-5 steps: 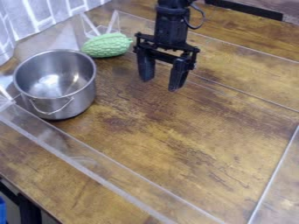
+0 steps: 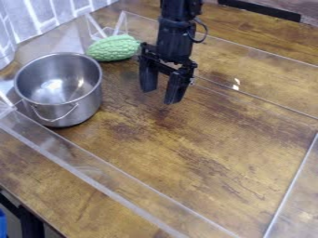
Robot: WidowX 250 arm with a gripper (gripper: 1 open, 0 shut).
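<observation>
My black gripper hangs over the wooden table at the upper middle, its fingers angled downward, just right of a pale green bumpy vegetable, perhaps a toy bitter melon. A steel pot with a wire handle stands at the left. Nothing is between the fingers.
The bare wooden table is clear across the middle, right and front. Pale strips run along the table at the left and right.
My gripper has turned and shifted a little to the left. The pot and the green vegetable look unmoved.
</observation>
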